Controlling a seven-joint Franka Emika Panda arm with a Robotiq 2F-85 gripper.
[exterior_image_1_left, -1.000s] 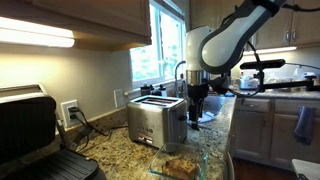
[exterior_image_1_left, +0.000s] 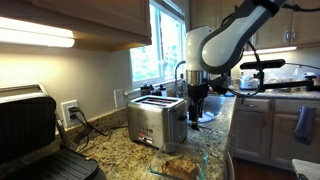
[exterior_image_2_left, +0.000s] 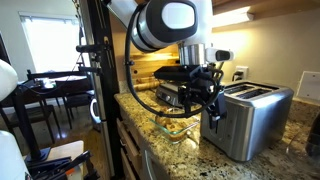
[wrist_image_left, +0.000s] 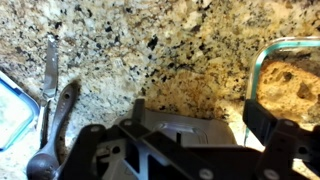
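Observation:
My gripper stands open in the wrist view, its two fingers well apart with nothing held between them. Below it the silver toaster (wrist_image_left: 190, 130) shows along the bottom edge, partly hidden by the gripper. A glass dish (wrist_image_left: 257, 75) holding a piece of bread (wrist_image_left: 290, 88) is on the right of that view. From the first exterior view, the gripper hangs close beside the right side of the toaster (exterior_image_1_left: 152, 122), and the dish (exterior_image_1_left: 178, 162) sits on the counter in front.
A black spoon (wrist_image_left: 45, 160), a knife (wrist_image_left: 50, 75) and a blue-rimmed container (wrist_image_left: 14, 112) lie on the left in the wrist view. A dark open appliance (exterior_image_1_left: 50, 155) stands at the counter's near left. Speckled counter (wrist_image_left: 150, 60) lies bare between the utensils and dish.

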